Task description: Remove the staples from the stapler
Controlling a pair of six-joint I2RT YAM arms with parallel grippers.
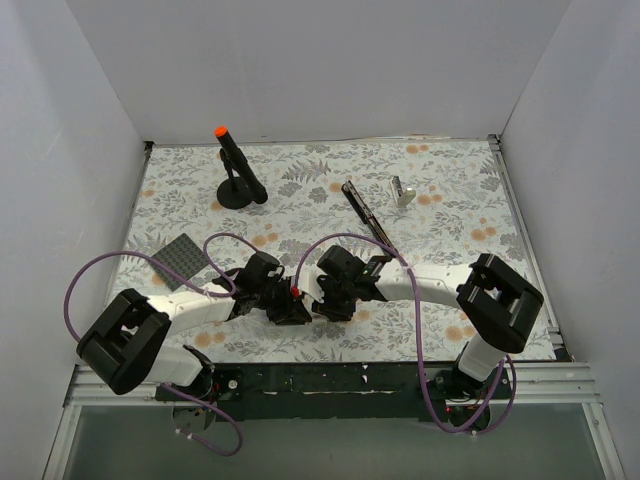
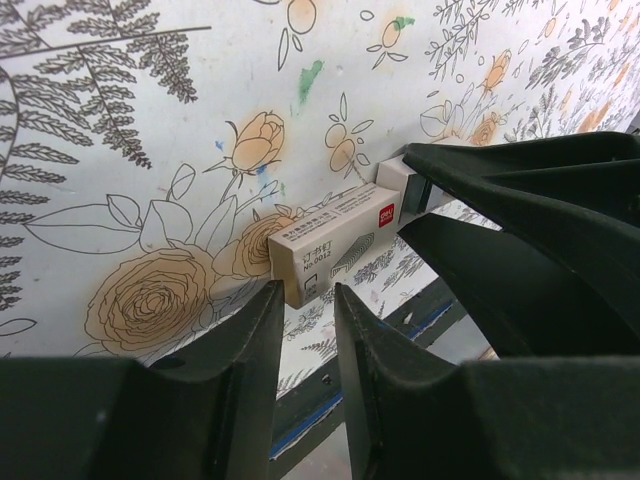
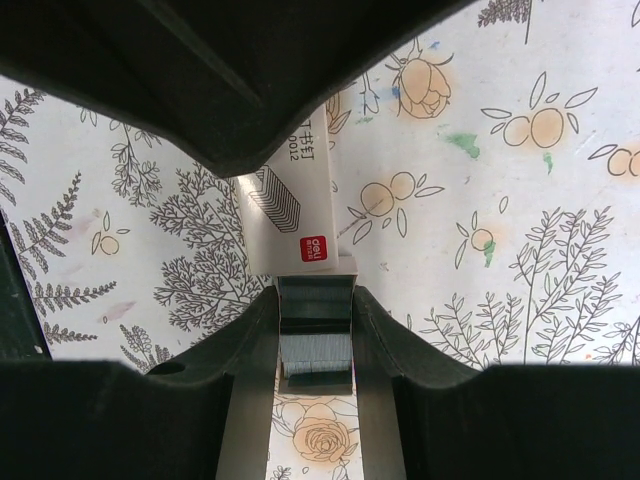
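A staple box (image 2: 334,243) (image 3: 287,216) with "deli" label lies at the front middle of the patterned mat, its inner tray (image 3: 315,353) partly slid out and showing staples. My right gripper (image 1: 330,306) is shut on the tray end. My left gripper (image 1: 298,310) is at the other end of the sleeve, fingertips close round it or touching; whether they grip it is unclear. A long black open stapler (image 1: 365,210) lies diagonally behind my right arm.
A black stand with orange-topped cylinder (image 1: 240,170) stands at back left, a small pale object (image 1: 402,192) at back right, a grey grid pad (image 1: 180,255) at left. The mat is clear at back middle.
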